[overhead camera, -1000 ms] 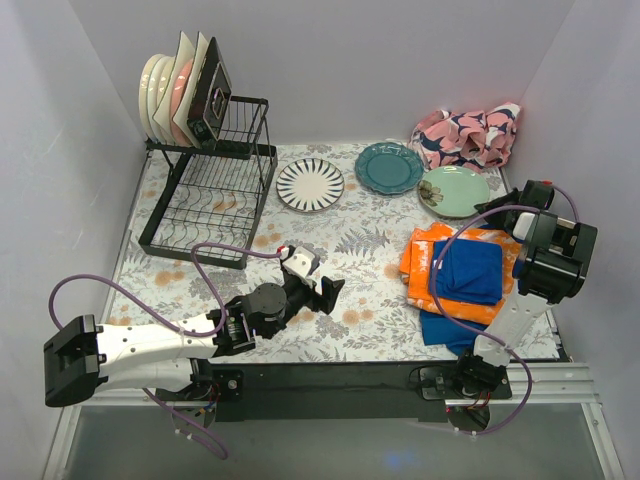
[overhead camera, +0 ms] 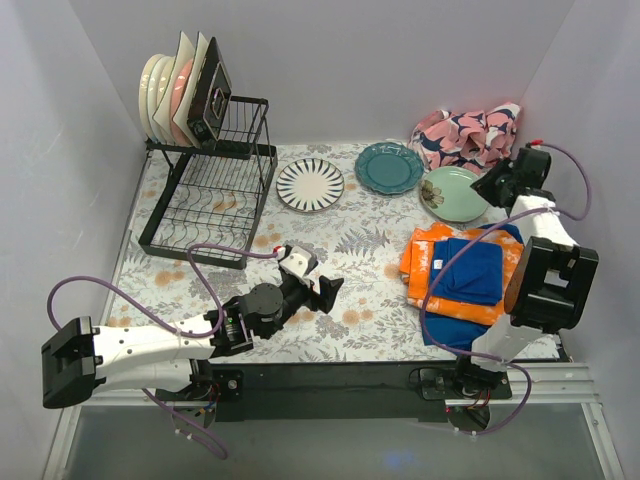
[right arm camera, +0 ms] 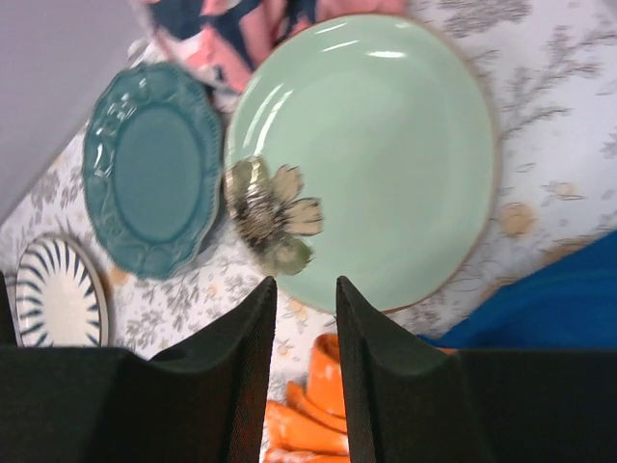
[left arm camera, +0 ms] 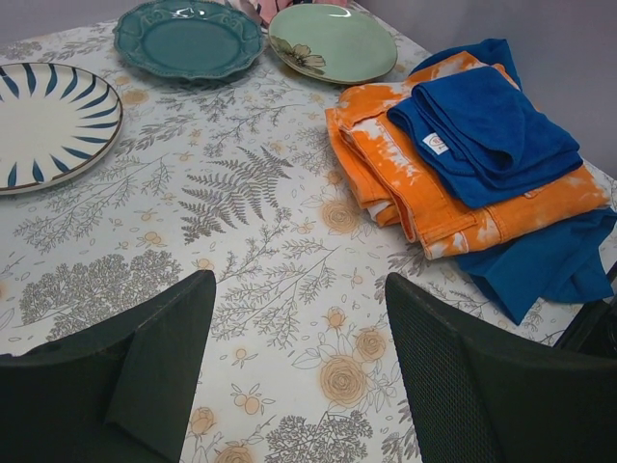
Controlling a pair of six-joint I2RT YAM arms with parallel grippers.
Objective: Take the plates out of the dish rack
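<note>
On the table lie three plates: a white one with dark stripes [overhead camera: 310,185], a teal one [overhead camera: 389,168] and a light green one with a flower [overhead camera: 462,192]. Several plates [overhead camera: 175,88] stand upright in the upper tier of the black dish rack [overhead camera: 262,125]; its lower tier is empty. My right gripper is open beside the green plate's right edge, nothing between its fingers. Over the table's front middle, my left gripper holds its fingers [left arm camera: 169,338] wide apart, with only tablecloth showing between them.
A folded orange cloth [overhead camera: 420,255] with a blue cloth [overhead camera: 470,272] on top lies in front of the green plate. Behind that plate is a crumpled pink patterned cloth [overhead camera: 465,137]. Walls close in on the left and right. The table's middle is clear.
The right gripper has moved farther back along the green plate's right side, its forearm now turned more lengthwise. The green plate has shifted slightly. The left arm looks nearly still.
</note>
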